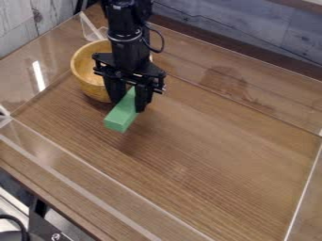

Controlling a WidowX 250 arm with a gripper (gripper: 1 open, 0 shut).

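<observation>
My black gripper [127, 92] is near the front right of a yellow bowl [87, 71], shut on a green block [120, 116] that hangs below it, long side tilted. The arm covers much of the bowl, so its inside is mostly hidden.
The wooden table [214, 160] is clear to the right and in front. Walls bound it at the back left and the far right, and a black cable lies at the lower left corner.
</observation>
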